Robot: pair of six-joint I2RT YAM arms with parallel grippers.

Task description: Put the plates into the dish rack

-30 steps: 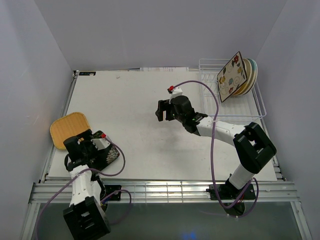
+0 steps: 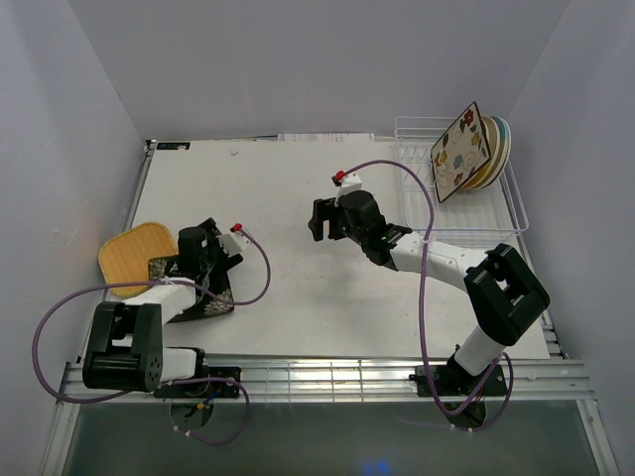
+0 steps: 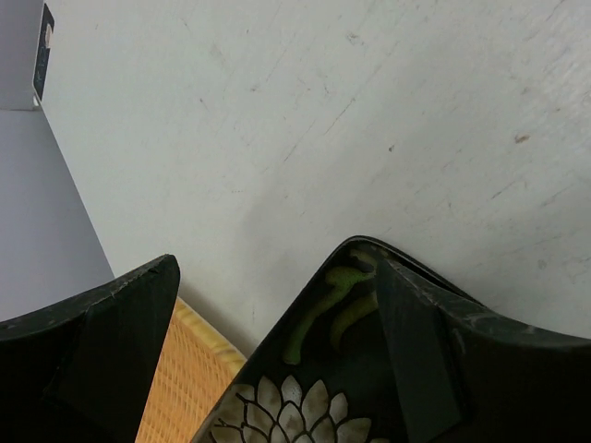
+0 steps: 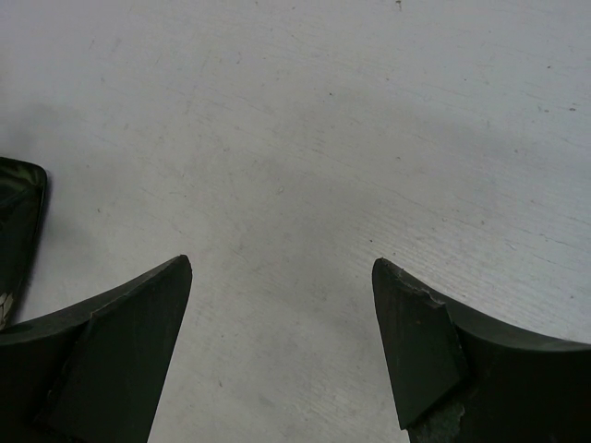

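A dark square plate with a pale flower pattern [image 2: 206,303] lies at the left of the table, beside an orange plate [image 2: 133,256]. My left gripper stands open over the dark plate, nothing held. My right gripper is open above bare table at the centre, the dark plate [image 4: 17,231] at the left edge of its view. The dish rack [image 2: 472,228] at the back right holds several upright plates, a flowered square one [image 2: 454,151] in front.
The middle and back of the white table [image 2: 258,188] are otherwise clear. Grey walls bound the workspace at left, right and back.
My left arm has moved back and to the right over the dark plate, which appears shifted slightly. The right arm and rack look unchanged.
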